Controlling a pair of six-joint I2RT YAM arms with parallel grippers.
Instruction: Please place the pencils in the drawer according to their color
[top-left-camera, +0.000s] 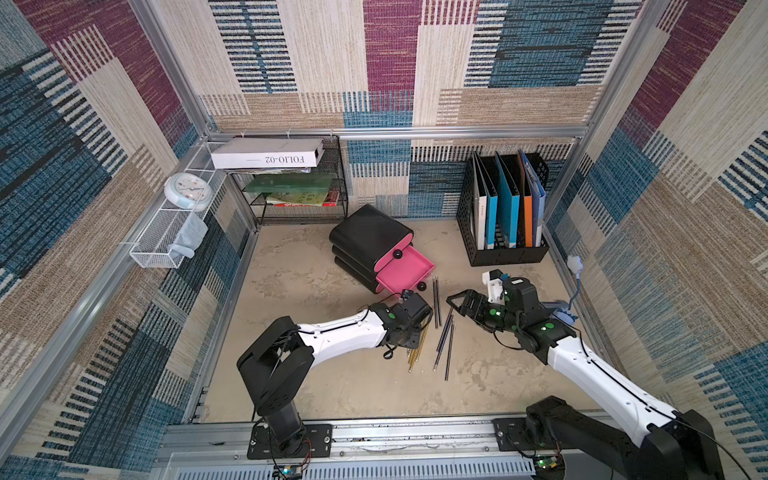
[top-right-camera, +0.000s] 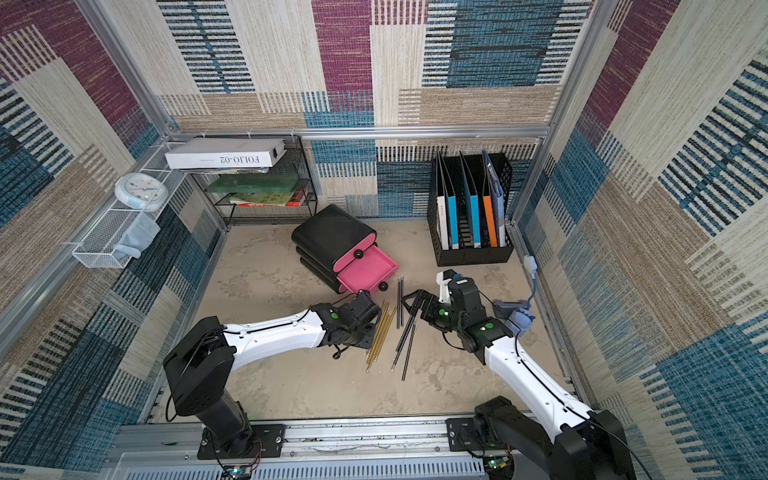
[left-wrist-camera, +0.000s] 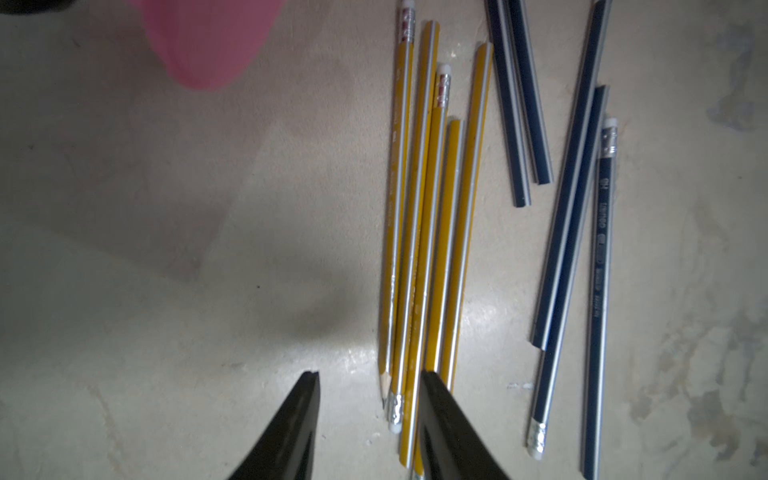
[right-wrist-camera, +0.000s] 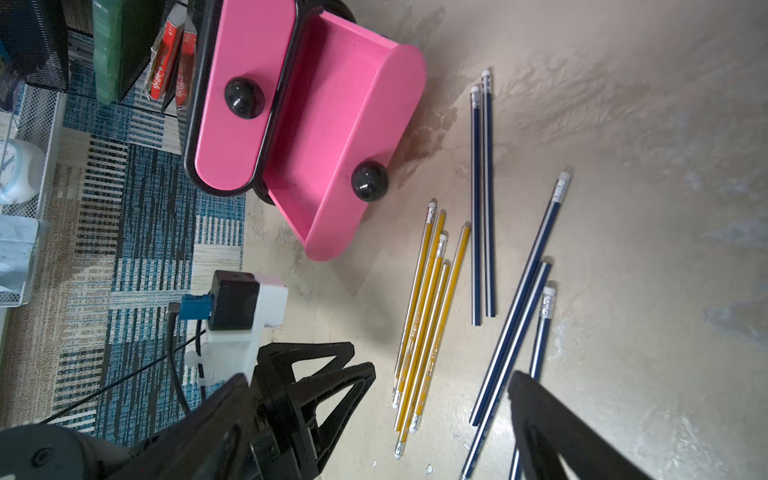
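Several yellow pencils (right-wrist-camera: 429, 320) lie side by side on the table between the two arms. To their right are several dark blue pencils (right-wrist-camera: 512, 336), one pair (right-wrist-camera: 483, 200) set a little apart. The lower pink drawer (right-wrist-camera: 328, 120) of the black cabinet (top-left-camera: 370, 237) is pulled out, and its visible floor looks empty. My left gripper hangs above the near ends of the yellow pencils, its fingers parted and nothing held. Over the blue pencils, my right gripper stands wide open and empty.
A black file holder (top-left-camera: 505, 254) with folders stands at the back right. The wire shelf (top-left-camera: 340, 184) is at the back left. Bare table lies left of the yellow pencils and at the front.
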